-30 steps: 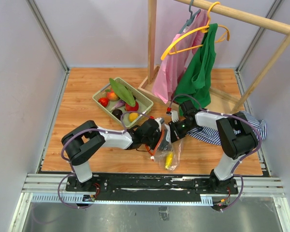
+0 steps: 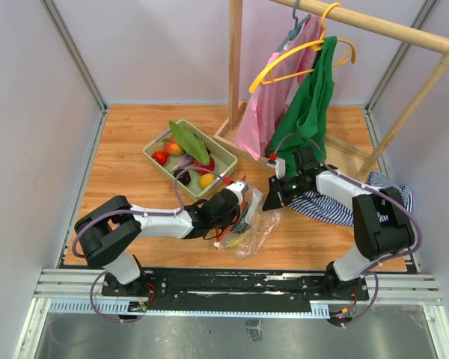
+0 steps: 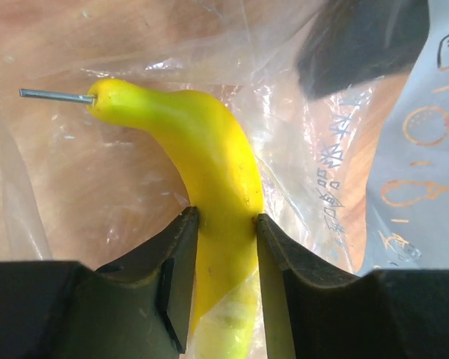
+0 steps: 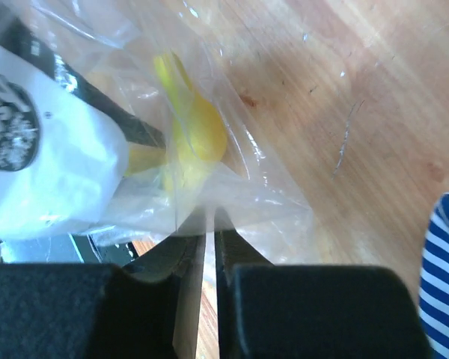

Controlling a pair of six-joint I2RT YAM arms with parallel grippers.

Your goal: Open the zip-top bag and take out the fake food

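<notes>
The clear zip top bag (image 2: 251, 235) lies on the front middle of the table with yellow fake food inside. In the left wrist view a yellow pepper (image 3: 217, 172) with a stalk sits in the plastic; my left gripper has a fingertip at each side of it, part open, contact uncertain. The right wrist view shows the bag's film (image 4: 254, 198) stretched at my right gripper's (image 4: 210, 232) tips, which are close together; whether they pinch it is unclear. A yellow piece (image 4: 202, 134) shows inside the bag.
A green basket (image 2: 157, 168) of fake produce stands behind the left arm. A wooden rack (image 2: 430, 78) with hung garments is at the back right, with striped cloth (image 2: 322, 213) below it. The table's left side has a basket of produce on it.
Both grippers have drawn apart, the left arm moving left and the right arm moving right, and the bag has spread between them.
</notes>
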